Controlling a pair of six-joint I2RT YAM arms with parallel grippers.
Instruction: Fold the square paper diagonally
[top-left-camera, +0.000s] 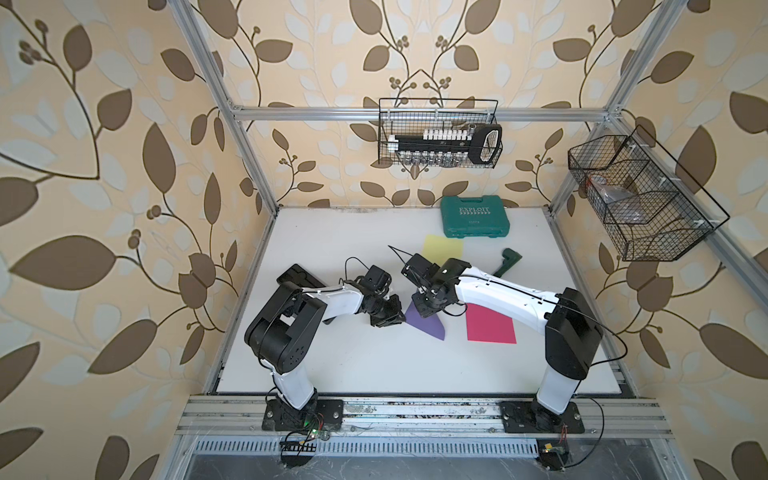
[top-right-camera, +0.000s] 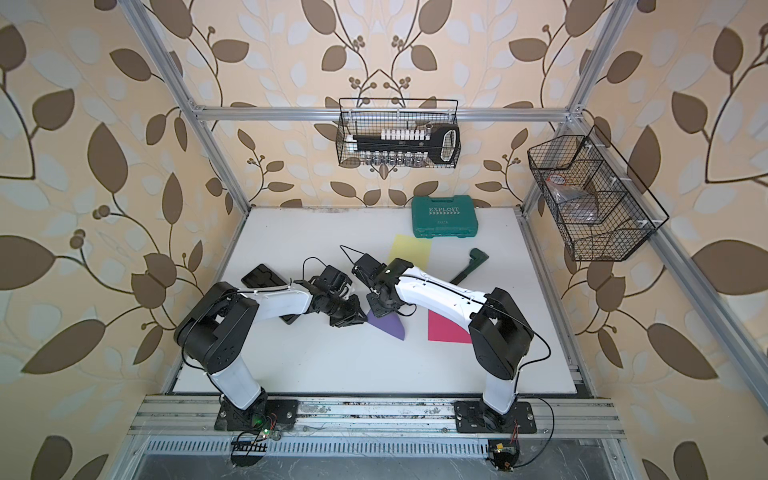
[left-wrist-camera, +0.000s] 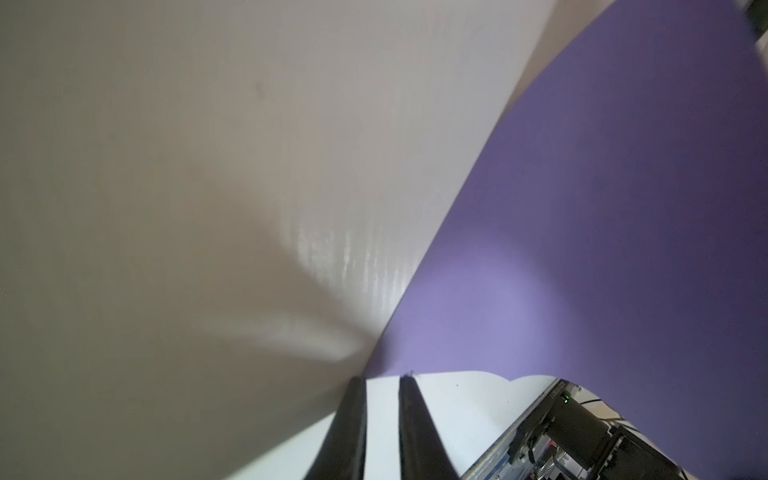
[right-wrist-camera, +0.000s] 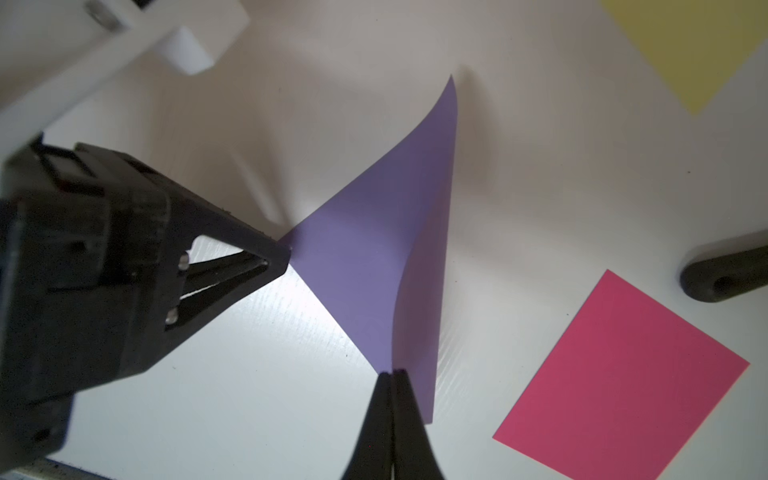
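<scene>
The purple square paper (right-wrist-camera: 360, 248) is partly curled over, one side lifted along a diagonal bend in the right wrist view, its far tip raised off the table. My left gripper is at a corner of the purple paper (left-wrist-camera: 576, 224), its fingers slightly apart. My right gripper is shut on the lifted edge of the same paper, which runs right up to its fingertips. In both top views the two grippers are close together over the paper, hiding much of it.
Red paper (right-wrist-camera: 616, 376) lies to the right, yellow paper (right-wrist-camera: 688, 48) behind. A dark green tool (top-left-camera: 510, 257), green case (top-left-camera: 474, 216) and black object (top-left-camera: 294, 276) are around the edges. The table's front middle (top-left-camera: 416, 368) is clear.
</scene>
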